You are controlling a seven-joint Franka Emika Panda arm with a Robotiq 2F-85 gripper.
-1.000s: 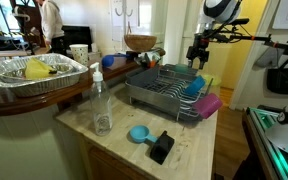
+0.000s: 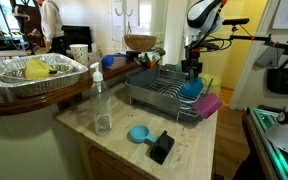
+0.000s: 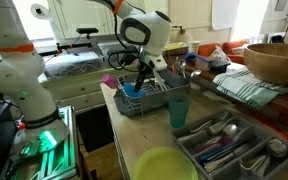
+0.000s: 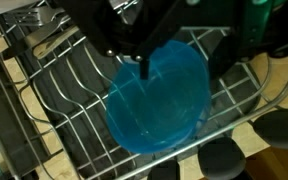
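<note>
A translucent blue bowl [image 4: 162, 100] sits tilted in the wire dish rack [image 4: 69, 85]. The same bowl [image 2: 191, 88] shows at the rack's right part in exterior view 1, and the bowl [image 3: 133, 90] is partly covered by the rack wires in exterior view 2. My gripper [image 2: 192, 72] points down just above the bowl; in exterior view 2 the gripper [image 3: 142, 78] is over it too. Dark finger parts reach in from the top of the wrist view, apart, with the blue bowl seen between and below them. Whether they touch its rim cannot be made out.
A pink cup [image 2: 209, 105] hangs at the rack's near right corner. A green cup [image 3: 179, 111] stands outside the rack, beside a cutlery tray [image 3: 234, 150] and a yellow-green plate [image 3: 156, 163]. A soap bottle [image 2: 102, 105] stands left; the counter front is mostly clear.
My gripper has come down from higher above the rack to right over the blue bowl. The bowl has tipped and shifted a little to the left in the rack; the other things appear to stay in place.
</note>
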